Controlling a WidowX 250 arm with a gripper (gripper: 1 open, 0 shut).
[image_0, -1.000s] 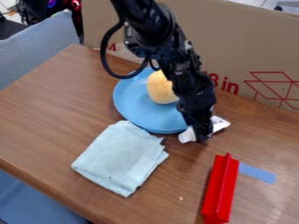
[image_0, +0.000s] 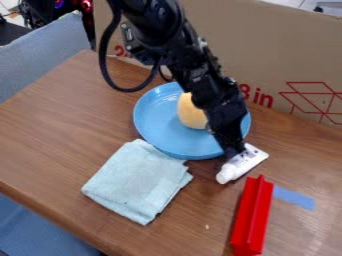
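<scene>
My black gripper (image_0: 233, 147) reaches down at the right edge of the blue plate (image_0: 158, 127), its tip at the upper end of a white tube (image_0: 241, 164) lying on the table. The gripper looks shut; I cannot see anything clearly between its fingers. A round yellow object (image_0: 190, 110) rests on the plate, partly hidden by the arm.
A folded pale cloth (image_0: 136, 180) lies at front left of the plate and a red bar-shaped object (image_0: 251, 218) at front right, beside a strip of blue tape (image_0: 294, 198). A cardboard box (image_0: 274, 70) stands behind. The left of the table (image_0: 60, 130) is clear.
The gripper has risen slightly and shifted a little toward the plate, uncovering more of the white tube, whose lower end now shows farther toward the front.
</scene>
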